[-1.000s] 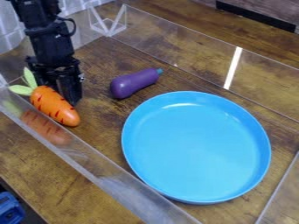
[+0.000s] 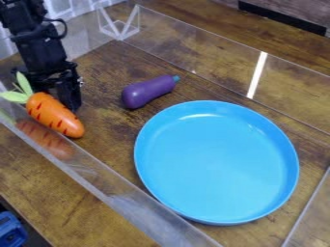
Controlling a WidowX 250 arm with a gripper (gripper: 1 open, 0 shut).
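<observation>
The black gripper (image 2: 46,80) is at the upper left of the camera view, low at the head of an orange toy carrot (image 2: 56,116) with pale green leaves, beside the clear wall. Its fingers are dark and partly hidden, so I cannot tell whether they are open or shut, or whether they touch the carrot. A purple toy eggplant (image 2: 147,93) lies to the right of the gripper. A large blue plate (image 2: 215,160) fills the lower right.
Clear plastic walls run along the lower left and the right of the wooden surface (image 2: 194,58). The wood behind the eggplant and plate is bare. A small blue object (image 2: 8,232) shows at the bottom left corner.
The gripper has moved left over the last second, and the carrot has shifted slightly left with it. The eggplant and plate have stayed put.
</observation>
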